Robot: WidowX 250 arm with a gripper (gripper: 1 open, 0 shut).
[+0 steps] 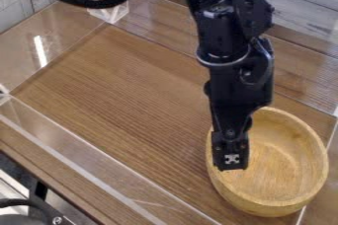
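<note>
The black robot arm reaches down from the top of the view. Its gripper (232,148) is low over the left part of a large yellow bowl (280,176) at the right front, with its fingertips inside the bowl's outline. The gripper looks open, with nothing visible held in it. The red object with green leaves behind the bowl is hidden by the arm.
The wooden table (113,111) is clear across the left and middle. A white wire holder (109,4) stands at the back left, partly behind the arm's cable. A dark gap with cables lies beyond the lower left edge.
</note>
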